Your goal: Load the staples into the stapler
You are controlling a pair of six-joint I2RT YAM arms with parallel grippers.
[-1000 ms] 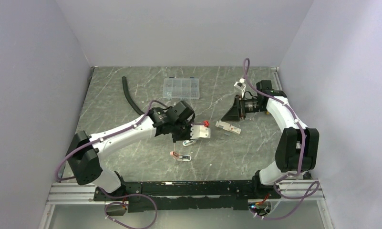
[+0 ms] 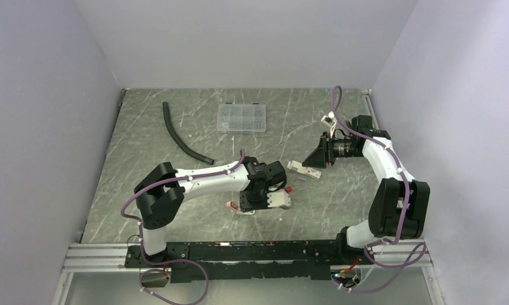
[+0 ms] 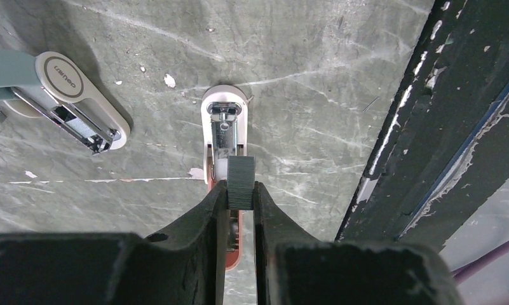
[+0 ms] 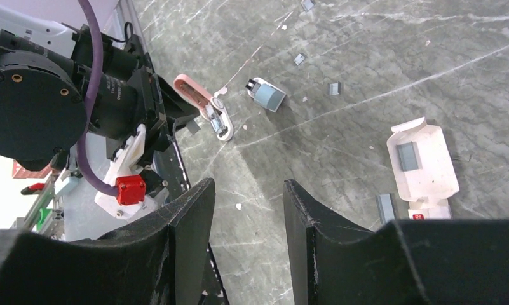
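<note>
My left gripper is shut on a small grey staple strip [image 3: 241, 175], held above the pink stapler [image 3: 223, 127]. That stapler lies opened out, its metal channel showing and its salmon-coloured top arm [image 4: 193, 91] folded back. In the left wrist view the strip and fingers cover part of it, and the strip appears over the channel's near end; whether they touch I cannot tell. A grey-blue stapler [image 3: 67, 95] lies beside it. On the right, my right gripper stands open and empty above bare table.
An open staple box [image 4: 423, 162] holds a strip, with another strip [image 4: 385, 208] beside it. Several small strip pieces lie about, one [image 4: 334, 89] near the grey-blue stapler. At the back are a clear compartment box [image 2: 241, 118] and a black tube [image 2: 178, 138].
My left gripper has come toward the front of the table, from near the grey-blue stapler to over the pink one. The right arm has shifted slightly rightward and forward.
</note>
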